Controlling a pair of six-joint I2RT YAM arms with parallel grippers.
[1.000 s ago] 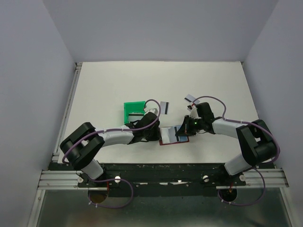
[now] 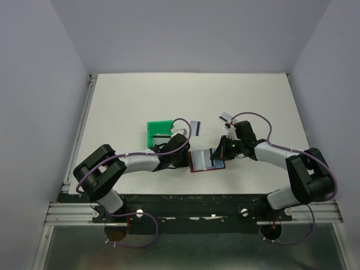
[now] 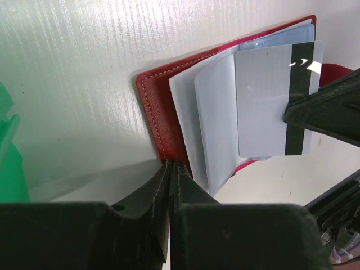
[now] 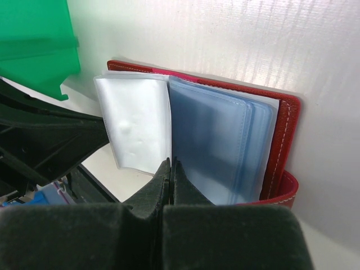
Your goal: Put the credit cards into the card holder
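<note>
The card holder (image 2: 198, 170), red-brown with clear sleeves, lies spread on the table between both grippers. At its left edge my left gripper is shut, fingertips meeting on the edge of the cover and sleeves. A pale credit card (image 3: 261, 101) with a black stripe stands over the sleeves in the left wrist view. My right gripper is shut on that card, which appears only as a thin edge in the right wrist view; one dark finger (image 3: 320, 107) crosses its stripe. How much of the card sits inside a sleeve cannot be told. Blue sleeves (image 4: 211, 140) lie beside it.
A green box (image 2: 152, 128) stands by the left gripper, with something dark and pale in it. One striped card (image 2: 195, 128) lies behind the holder; another card (image 2: 226, 117) lies farther right. The back of the table (image 2: 185, 93) is clear.
My right arm has shifted slightly to the right, and the striped card and holder have moved a little that way too. The left arm looks nearly still.
</note>
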